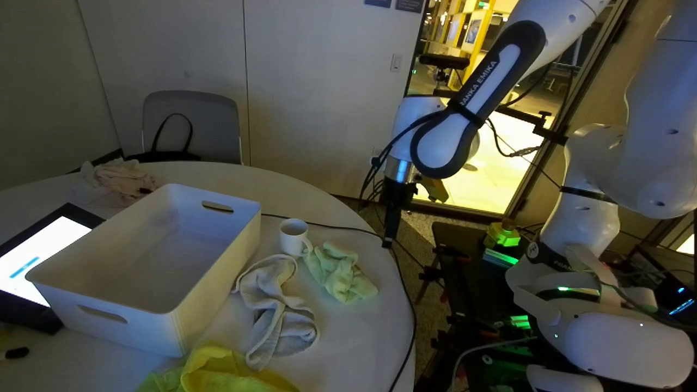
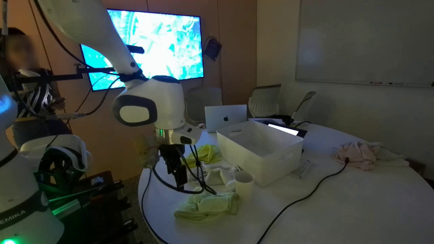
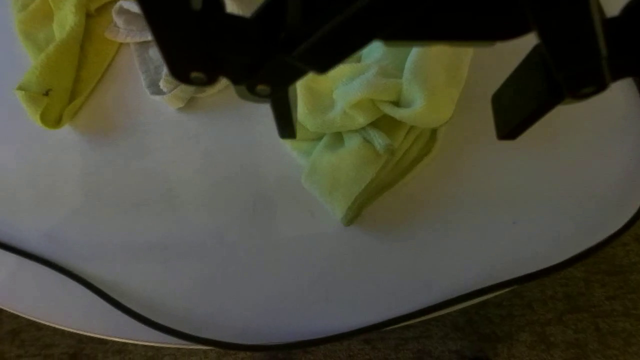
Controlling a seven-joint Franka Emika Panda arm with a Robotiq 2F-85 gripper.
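Note:
My gripper is open, its two dark fingers set wide apart with nothing between them. In the wrist view a crumpled pale green cloth (image 3: 366, 132) shows beyond and between the fingertips, on the table below. The same green cloth (image 1: 341, 273) lies beside a white mug (image 1: 293, 236). A grey-white cloth (image 1: 277, 307) is spread between it and the white bin (image 1: 176, 326). Nearer the camera in exterior view 1 is a yellow cloth (image 1: 225, 372). The gripper (image 2: 180, 186) hangs above the table's edge, clear of the cloths.
Along the table's rim runs a black cable (image 3: 264, 346). A tablet (image 1: 39, 268) lies by the bin, and a laptop (image 2: 225, 117) stands behind it. Pinkish cloth (image 2: 358, 154) lies at the far side. Bare table surrounds the green cloth's outer side.

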